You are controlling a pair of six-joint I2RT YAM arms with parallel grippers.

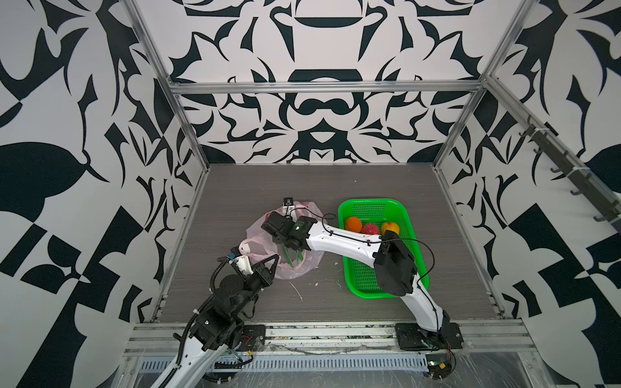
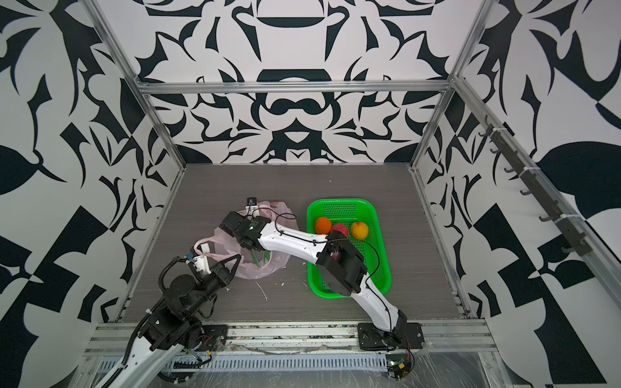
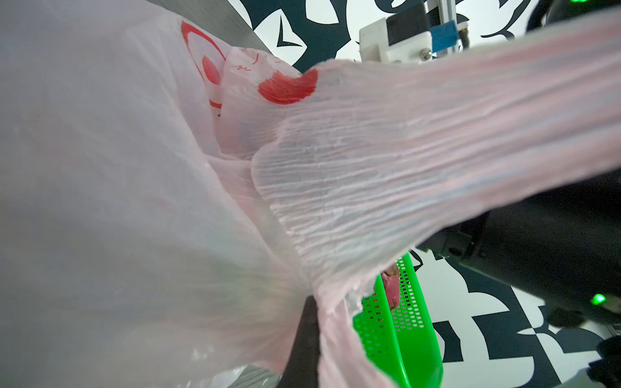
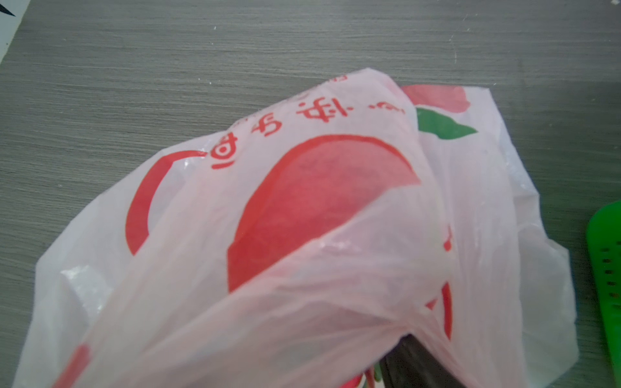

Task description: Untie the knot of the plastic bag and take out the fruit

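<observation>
The pinkish plastic bag (image 1: pixel 304 265) lies crumpled left of the basket, printed red and green. My left gripper (image 1: pixel 268 262) is at its near-left edge; in the left wrist view a stretched, twisted band of bag (image 3: pixel 414 129) runs down past a dark finger. Whether that gripper pinches it is unclear. My right gripper (image 2: pixel 245 236) reaches down into the bag from above, its tips mostly hidden by plastic; in the right wrist view only a dark part shows under the folds. What is inside the bag cannot be made out.
The green basket (image 1: pixel 365 287) on the right holds an orange (image 1: pixel 353 223), a red fruit (image 1: pixel 370 228) and a yellow fruit (image 1: pixel 390 227), and is partly under my right arm. The table (image 1: pixel 233 187) is clear at the back and left.
</observation>
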